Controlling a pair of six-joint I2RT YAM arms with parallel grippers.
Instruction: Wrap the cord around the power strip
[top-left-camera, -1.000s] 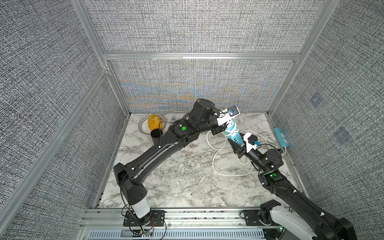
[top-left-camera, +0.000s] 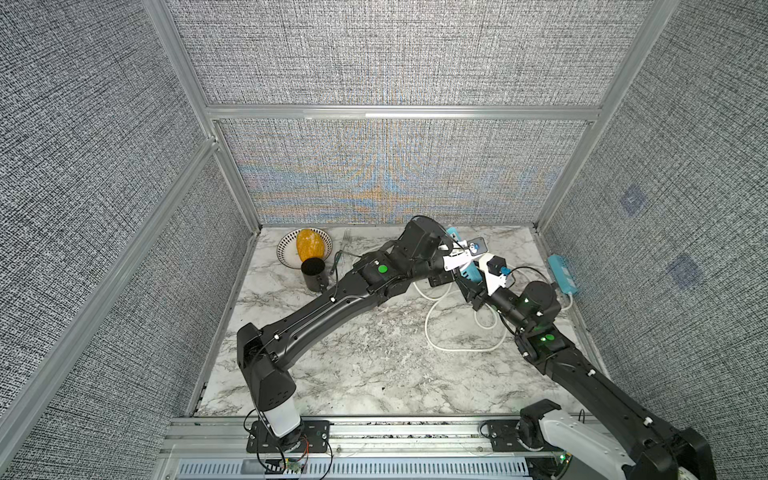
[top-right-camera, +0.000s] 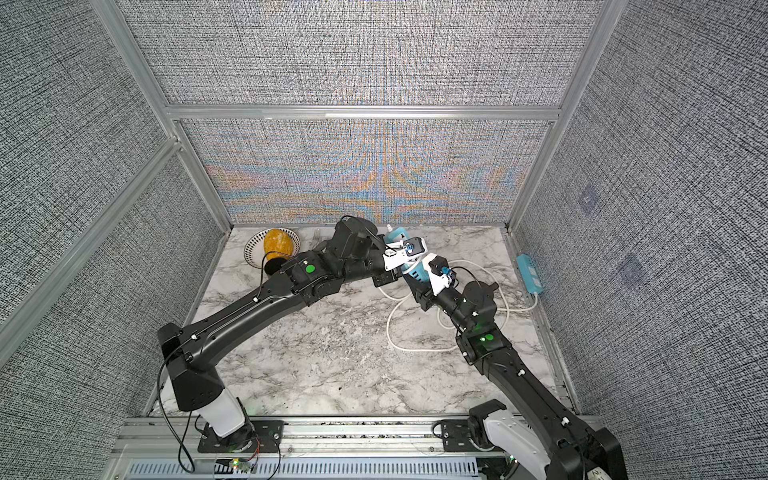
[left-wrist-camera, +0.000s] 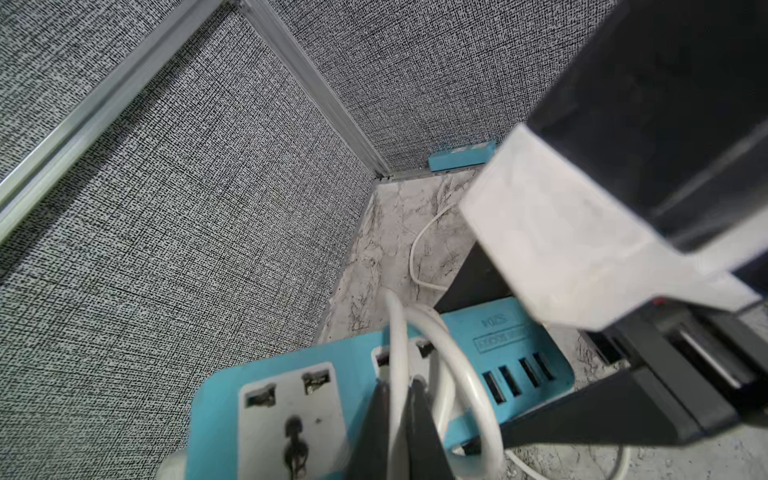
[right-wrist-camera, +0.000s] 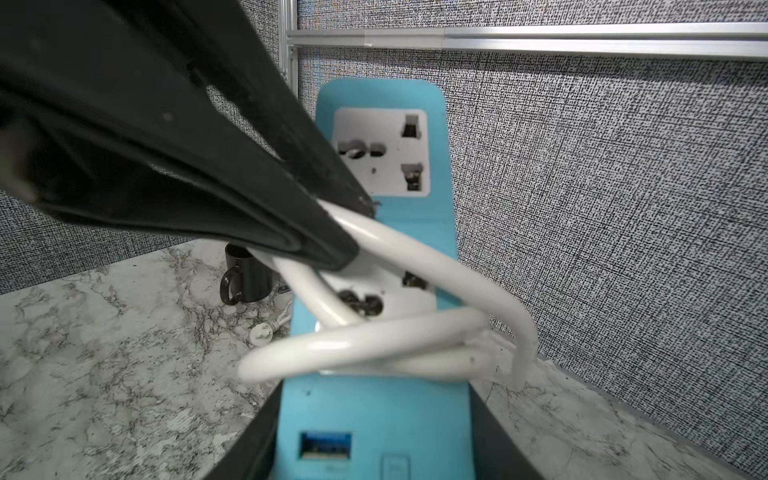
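Observation:
In the right wrist view a blue power strip (right-wrist-camera: 436, 216) with white socket panels points away from me. My right gripper is shut on its near end, one finger (right-wrist-camera: 257, 436) along each side. Loops of thick white cord (right-wrist-camera: 360, 345) lie around the strip's middle. From the left, my left gripper reaches over the sockets, shut, with a length of cord running between its fingertips. The left wrist view shows the same cord (left-wrist-camera: 472, 368) rising over those dark fingers (left-wrist-camera: 422, 432). The strip's underside is hidden.
Slack cord (top-left-camera: 464, 349) curves over the marble table below. A second blue block (top-left-camera: 562, 275) stands by the right wall. At the back left are a plate (top-left-camera: 281, 254) with an orange item (top-left-camera: 310, 243) and a black mug (top-left-camera: 313, 275). The table's front middle is clear.
My left gripper has moved right and toward the front, now covering much of the strip in the top left view. The right gripper has shifted slightly left, still on the strip.

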